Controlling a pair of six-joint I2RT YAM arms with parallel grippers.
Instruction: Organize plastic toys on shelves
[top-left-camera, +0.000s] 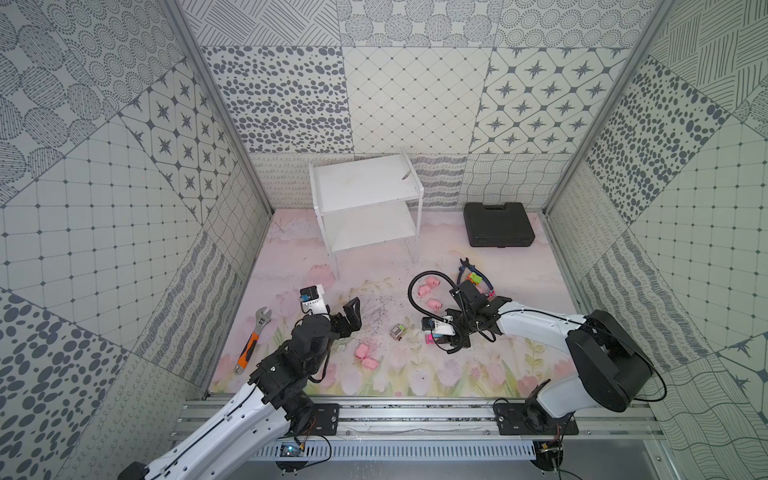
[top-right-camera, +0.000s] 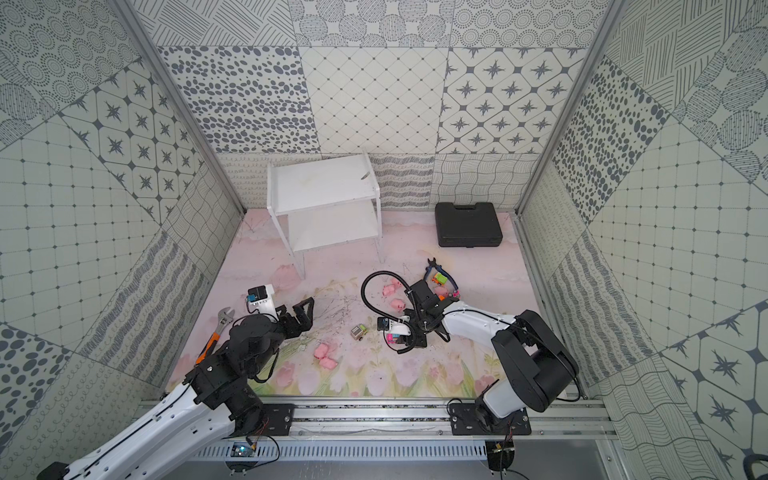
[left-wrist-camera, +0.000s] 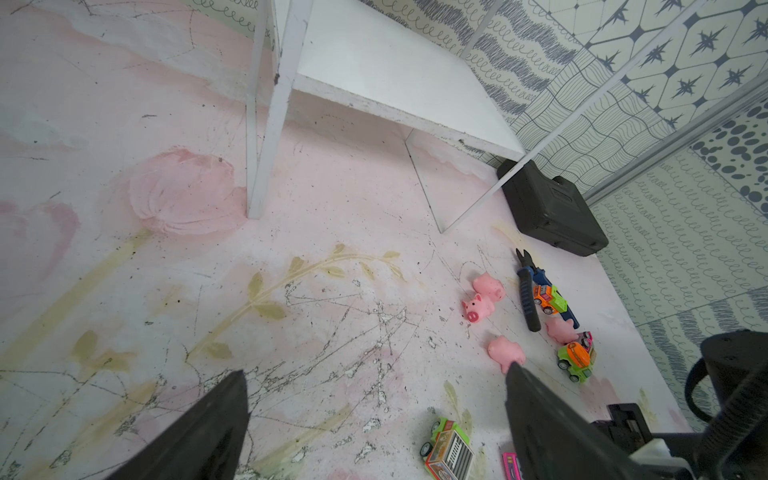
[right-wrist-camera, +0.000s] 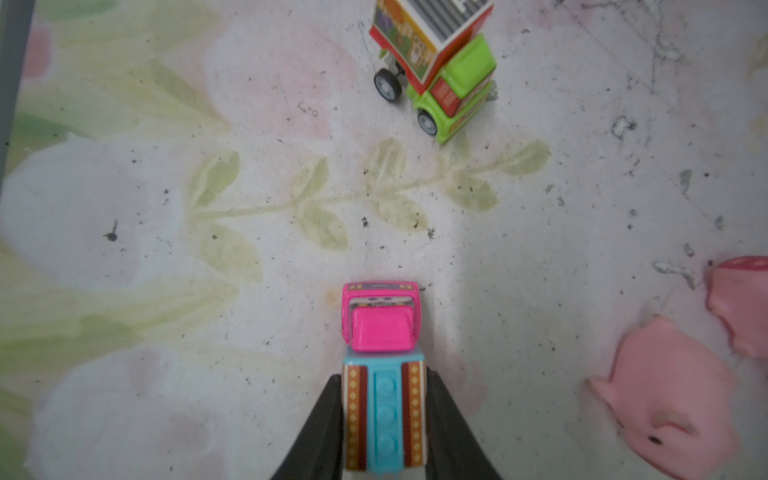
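In the right wrist view, a toy vehicle with a pink cab and blue back (right-wrist-camera: 384, 400) lies between the fingers of my right gripper, which is shut on it near the table. A green toy truck with an orange box (right-wrist-camera: 436, 60) stands a short way off. Pink pigs (right-wrist-camera: 672, 400) lie beside it, and more pink pigs (top-left-camera: 365, 357) sit near the front. My left gripper is open and empty, above the table at left. The white two-level shelf (top-left-camera: 369, 225) at the back is bare on the surfaces that show.
Blue-and-black pliers (left-wrist-camera: 529, 288) lie among several toys at right, including an orange-and-green truck (left-wrist-camera: 574, 361). A black case (top-left-camera: 497, 225) stands at the back right, an orange-handled wrench (top-left-camera: 251, 342) at the left. Table before the shelf is clear.
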